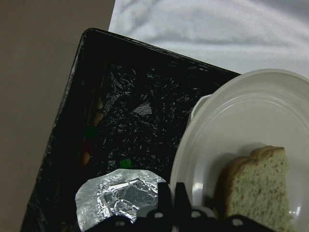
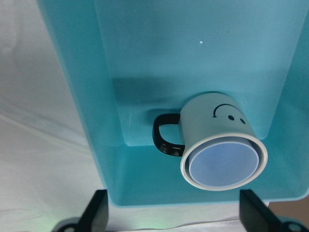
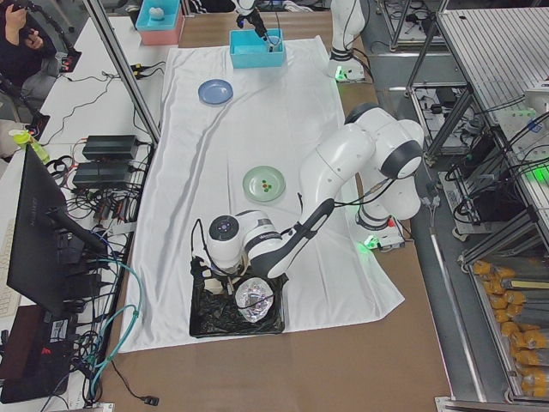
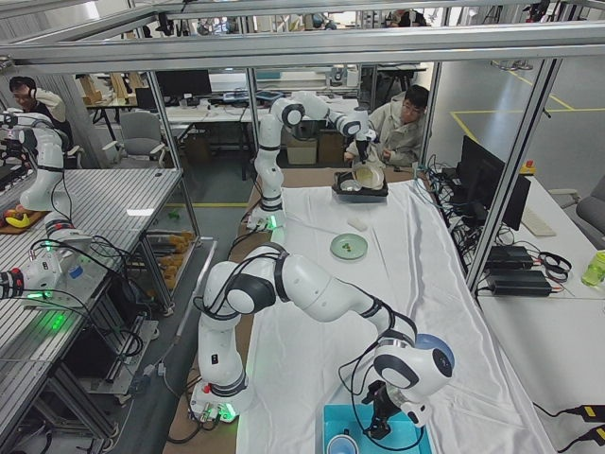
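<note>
My left gripper is shut on the rim of a cream plate (image 1: 207,135) holding a slice of bread (image 1: 253,188). It hangs over the black tray (image 1: 130,53), which contains a foil-covered item (image 1: 113,198) and a pale cup partly hidden by the plate. My right gripper stands open above a blue bin (image 2: 193,48), where a smiley mug (image 2: 207,116) with a blue insert lies.
A green plate (image 3: 263,183) sits mid-table on the white cloth, and a blue plate (image 3: 215,92) is farther back. Monitors and electronics line the side table; the cloth between the plates is clear.
</note>
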